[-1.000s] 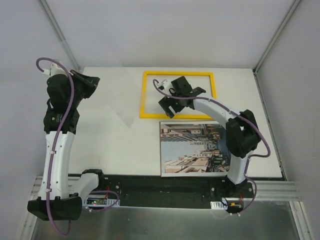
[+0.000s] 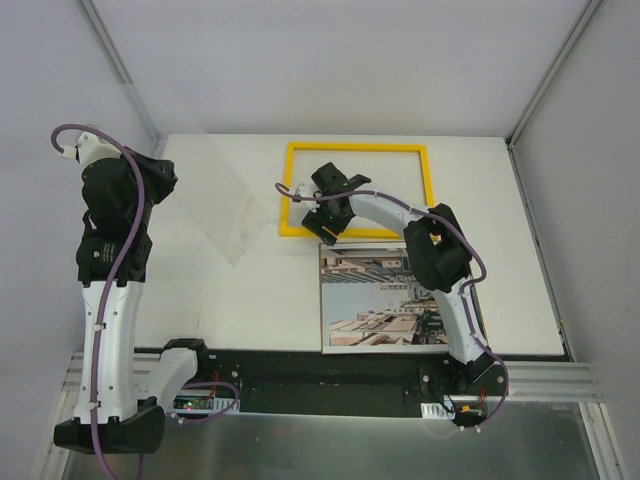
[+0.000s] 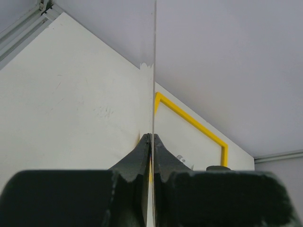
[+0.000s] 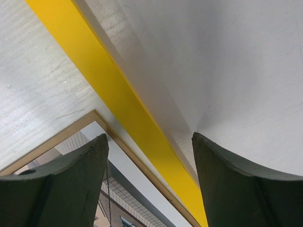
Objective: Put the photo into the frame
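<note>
The yellow frame (image 2: 427, 175) lies on the white table. Below it sits the photo (image 2: 380, 310), a street print whose brown edge runs beside the frame's lower bar in the right wrist view. My right gripper is low over that bar at the frame's lower left, part open, the bar visible between its fingers. At the far left my left gripper is raised and shut, with a thin clear sheet (image 3: 147, 90) standing edge-on between its fingertips.
The table (image 2: 230, 290) is clear on the left and right of the frame. White walls (image 2: 360, 60) border the back and sides.
My right gripper has moved left and down toward the frame's lower-left bar. My left arm has shifted a little to the left with the clear sheet.
</note>
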